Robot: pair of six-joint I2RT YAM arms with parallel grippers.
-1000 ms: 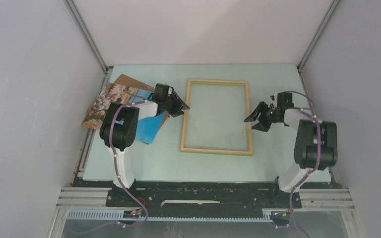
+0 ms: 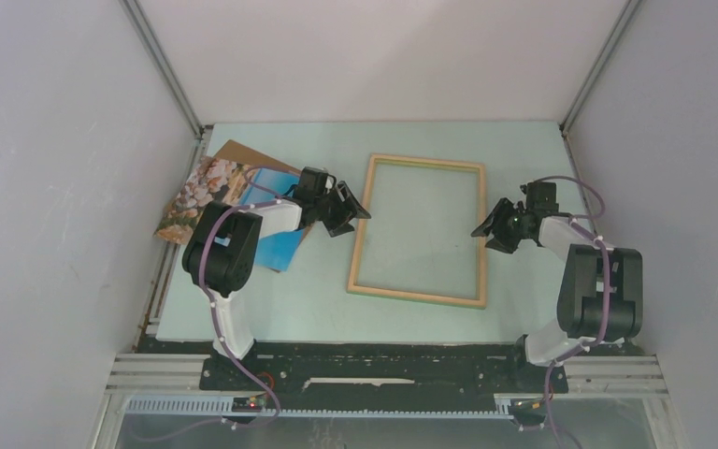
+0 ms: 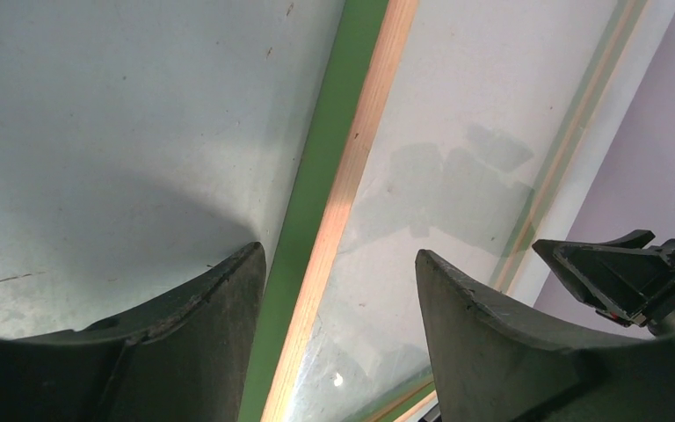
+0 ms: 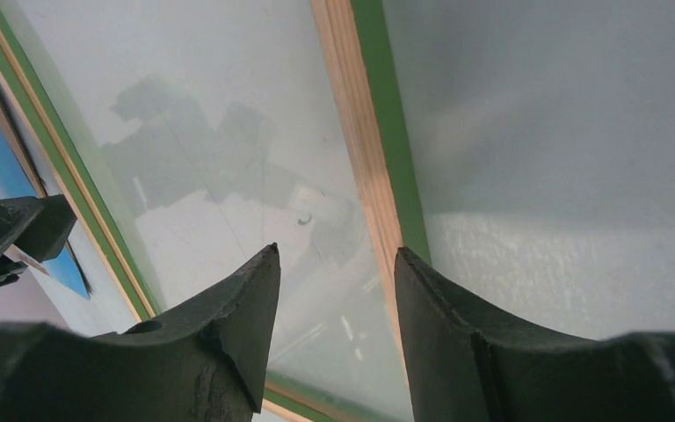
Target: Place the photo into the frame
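Note:
An empty wooden frame with green outer edging lies mid-table, glass or clear board inside. My left gripper is at its left rail, fingers apart on either side with a gap showing. My right gripper is open at the right rail, which runs down between or under its fingertips. Left of the frame lie a floral photo, a blue sheet and a brown board, partly under my left arm.
The pale table is clear in front of and behind the frame. Walls bound it at back and sides.
The frame has shifted right and toward the front since a second ago, both grippers moving along with its rails.

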